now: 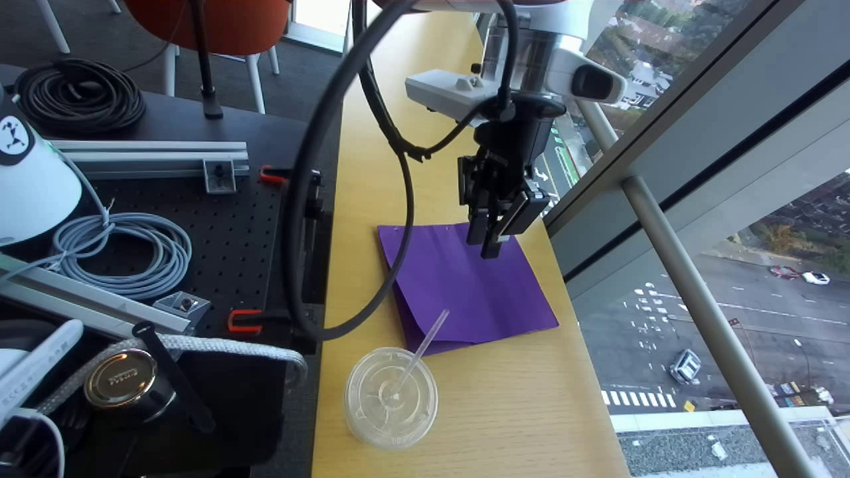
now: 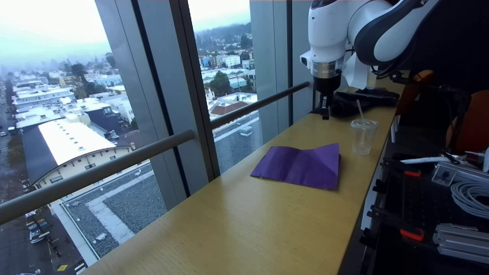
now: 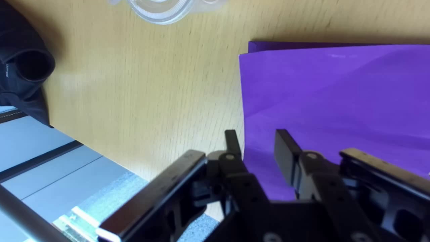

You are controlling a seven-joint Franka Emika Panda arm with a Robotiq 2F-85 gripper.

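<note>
A purple folder point(image 1: 478, 287) lies on the wooden counter, its top cover folded over and slightly raised along the side by the cup. In exterior view 2 the folder point(image 2: 300, 165) looks wavy on top. My gripper point(image 1: 492, 239) hangs over its window-side part, fingers apart and nothing between the fingers. From the wrist, the gripper straddles the folder's short edge, with the purple cover point(image 3: 338, 96) spreading to the right; the height gap is hard to judge. A clear plastic cup point(image 1: 390, 398) with a lid and straw stands upright close to a corner of the folder.
Window frames and a metal rail point(image 1: 701, 295) border one side of the counter. A dark bundle point(image 3: 24, 64) lies on the counter in the wrist view. Opposite the window sits a black cart with coiled cable point(image 1: 119, 251). Bare counter point(image 2: 256, 224) extends beyond the folder.
</note>
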